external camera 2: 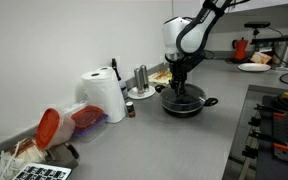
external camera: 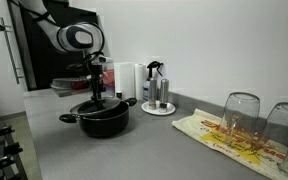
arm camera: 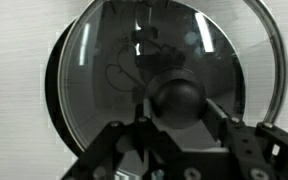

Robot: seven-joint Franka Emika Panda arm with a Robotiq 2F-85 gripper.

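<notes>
A black two-handled pot (external camera: 106,124) stands on the grey counter. Its clear glass lid (arm camera: 109,75) lies over the opening, looking off-centre: a dark strip of the pot (arm camera: 54,85) shows past the lid's edge in the wrist view. Whether the lid's rim is seated all round cannot be told. My gripper is directly above the lid, its fingers on either side of the round black knob (arm camera: 177,97). How firmly they touch the knob does not show. The second exterior view has the gripper (external camera 2: 181,92) low over the pot (external camera 2: 184,106).
Behind the pot are a white paper roll (external camera: 126,78) and a plate (external camera: 158,109) with tall grinders. Two upturned glass jars (external camera: 241,112) rest on a yellow cloth (external camera: 209,130) at right. The counter's middle is free.
</notes>
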